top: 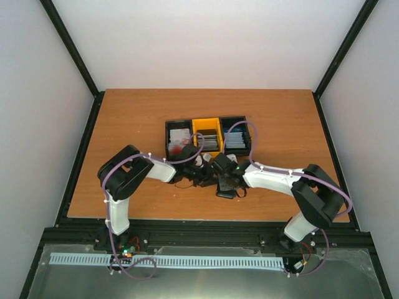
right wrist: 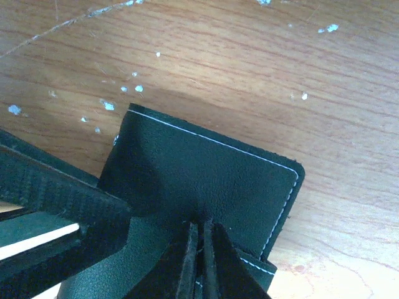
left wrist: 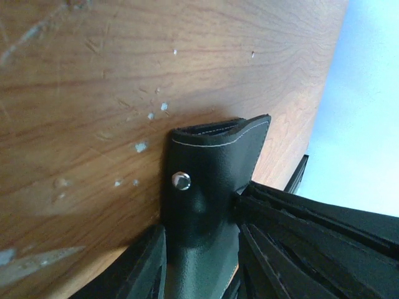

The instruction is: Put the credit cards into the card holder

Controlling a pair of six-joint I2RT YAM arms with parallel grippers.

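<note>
A dark leather card holder (top: pixel 225 194) with pale stitching lies near the table's front, partly covered by both arms. Seen from the left wrist, the card holder (left wrist: pixel 202 162) is folded, with a metal snap near its end. The fingers of my left gripper stand apart, one on each side of it. In the right wrist view my right gripper is shut, its tips against the leather by an inner pocket edge, and no card shows between them. White cards (top: pixel 179 138) and bluish cards (top: pixel 235 140) sit in the organizer bins.
Behind the grippers stands an organizer with a yellow middle bin (top: pixel 196 124) and black outer bins. My two grippers are very close together over the holder. The wooden table (top: pixel 293 137) is clear at both sides.
</note>
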